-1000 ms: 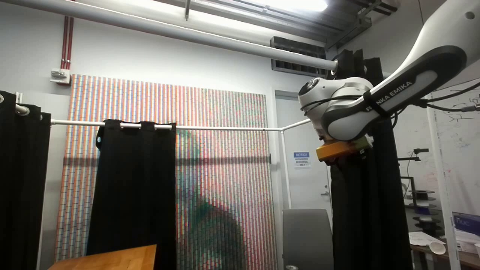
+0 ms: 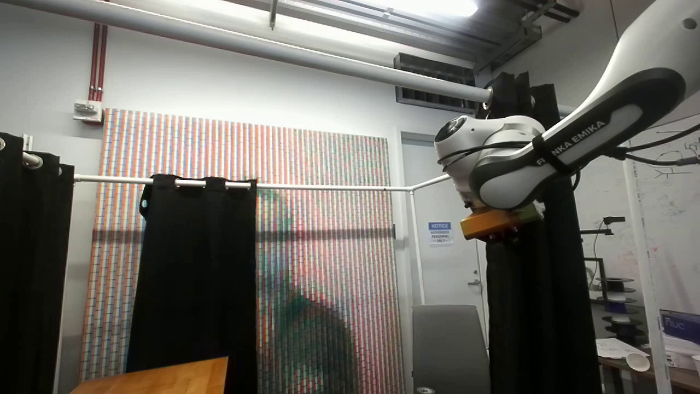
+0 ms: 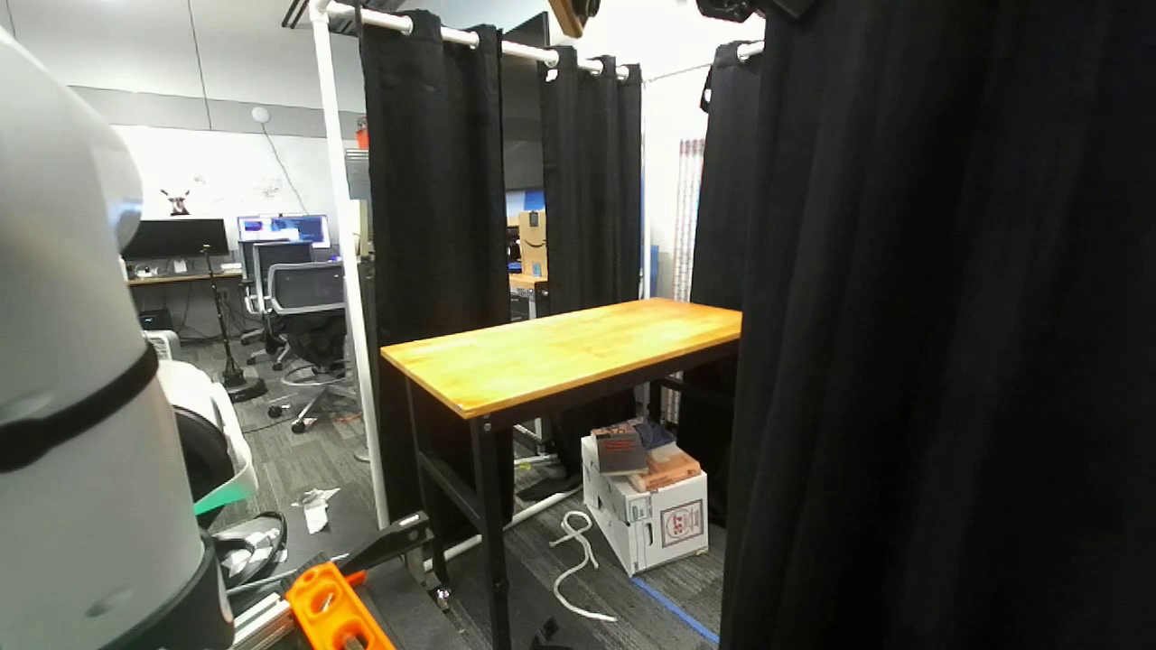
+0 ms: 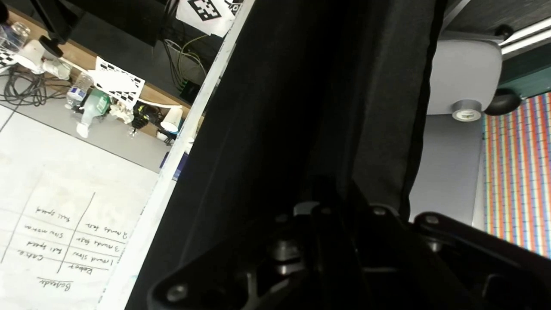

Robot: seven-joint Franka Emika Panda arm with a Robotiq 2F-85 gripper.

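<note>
A long black curtain [image 2: 541,302] hangs from the rail at the right of the first exterior view. It fills the middle of the wrist view and the right side of the second exterior view [image 3: 943,325]. High up against this curtain is my gripper [image 2: 503,237], below an orange-brown mount. In the wrist view the dark fingers of my gripper merge with the cloth, whose folds gather at them; the fingers look shut on the curtain. The exact grip point is hard to make out, black on black.
A wooden table [image 3: 585,341] with a bare top stands in the second exterior view. A white pole [image 4: 170,175] runs beside the curtain. A grey chair [image 2: 449,348] stands left of the curtain. Another black curtain [image 2: 197,276] hangs further left.
The gripper has shifted very slightly, with a small change in the arm's pose. Below it, the curtain's left edge has moved a little to the right.
</note>
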